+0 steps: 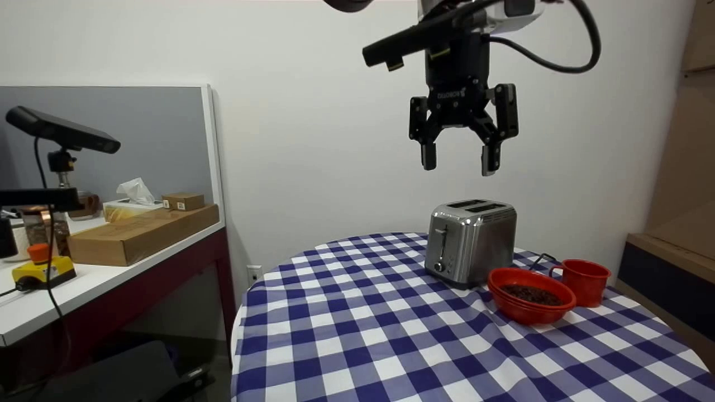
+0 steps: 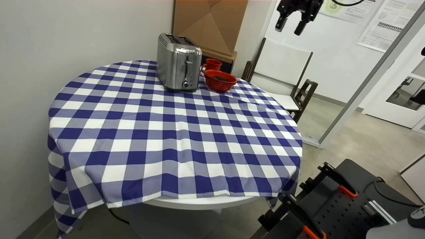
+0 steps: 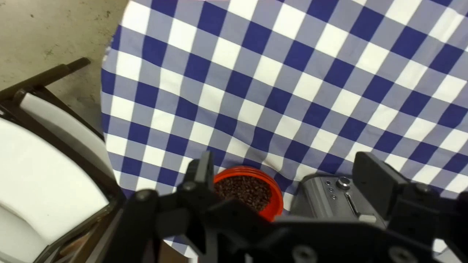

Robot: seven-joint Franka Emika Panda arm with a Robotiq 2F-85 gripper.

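Observation:
High above the table, my gripper [image 1: 459, 161] hangs open, pointing down, with nothing between its fingers. In exterior view 2 the gripper [image 2: 290, 26] shows near the top edge, well clear of everything. A red bowl [image 1: 509, 305] holding dark beans [image 1: 533, 295] sits at the right side of the table. Behind it stands a red mug [image 1: 585, 284]. The silver toaster [image 1: 462, 249] is upright beside the bowl. From the wrist, the bowl [image 3: 277, 205] and toaster [image 3: 316, 205] appear far below the fingers, partly covered by them; the mug is hidden there.
A blue and white checkered cloth [image 2: 131, 131] covers the round table, bare across its front and left. A chair [image 2: 279, 75] stands past the table's edge. The side desk [image 1: 167, 249] carries a long cardboard box [image 1: 144, 234] and a tissue box [image 1: 127, 209].

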